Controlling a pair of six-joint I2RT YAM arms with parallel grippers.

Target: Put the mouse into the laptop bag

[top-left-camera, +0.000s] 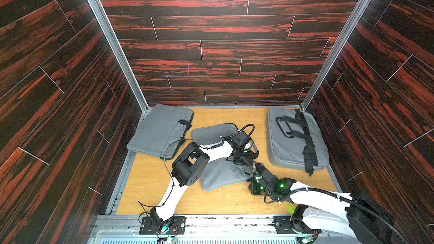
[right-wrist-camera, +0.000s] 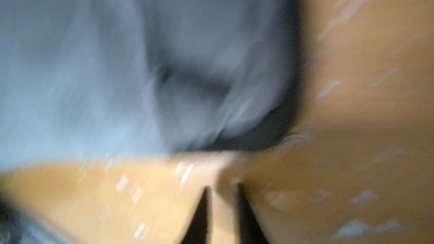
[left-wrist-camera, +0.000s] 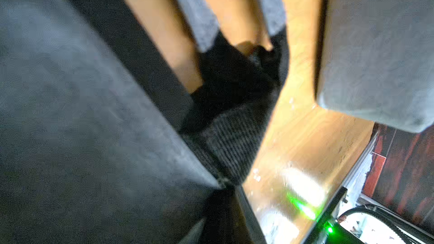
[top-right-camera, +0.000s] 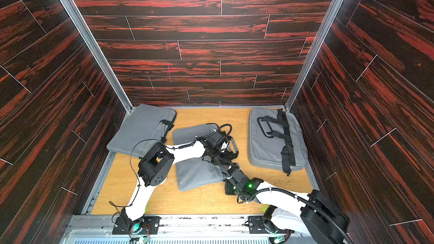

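The grey laptop bag (top-left-camera: 223, 177) lies in the middle of the table, partly covered by both arms. My left gripper is shut at its right side, where the grey cloth and a black strap (left-wrist-camera: 237, 140) meet the fingertips. Whether a thin fold is between them I cannot tell. Just off the bag's near right corner, my right gripper stands part open, its gap showing bare table. That corner of the bag (right-wrist-camera: 199, 108) is blurred in the right wrist view, with folds and a dark edge. No mouse can be made out.
Another grey case (top-left-camera: 160, 128) lies at the back left, and a grey bag with black straps (top-left-camera: 291, 140) at the right. Bare table (top-left-camera: 217, 201) runs along the front. Both arms come close together over the middle bag. A small white patch (top-right-camera: 163, 180) beside the left arm is unclear.
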